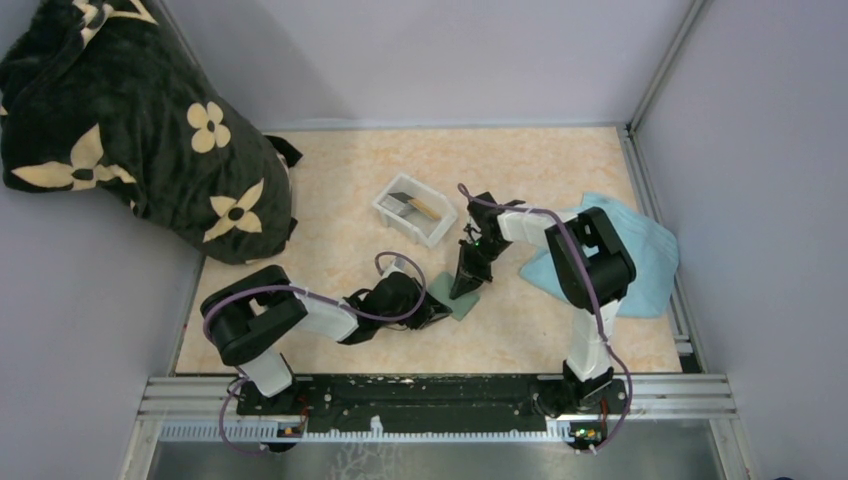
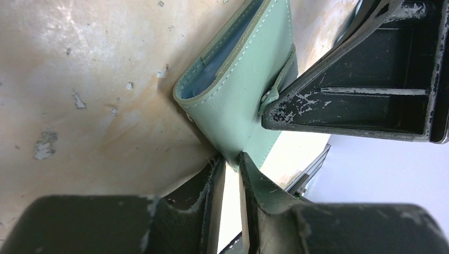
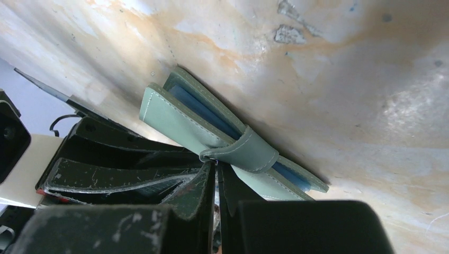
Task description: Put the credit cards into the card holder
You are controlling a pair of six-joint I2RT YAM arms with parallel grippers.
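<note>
A pale green card holder [image 1: 462,307] lies on the table at the front centre, its blue inner sleeves showing along the edge and a strap [image 3: 249,151] across its middle. My left gripper is shut on the holder's lower end. My right gripper is shut at the strap, pressed close to it; whether anything thin is between its fingertips cannot be seen clearly. In the top view, a white bin [image 1: 437,232] behind the grippers holds grey and tan card-like items [image 1: 423,208].
A light blue cloth [image 1: 640,260] lies at the right of the table. A large dark floral cushion [image 1: 150,150] fills the back left. The back middle and front left of the table have free surface.
</note>
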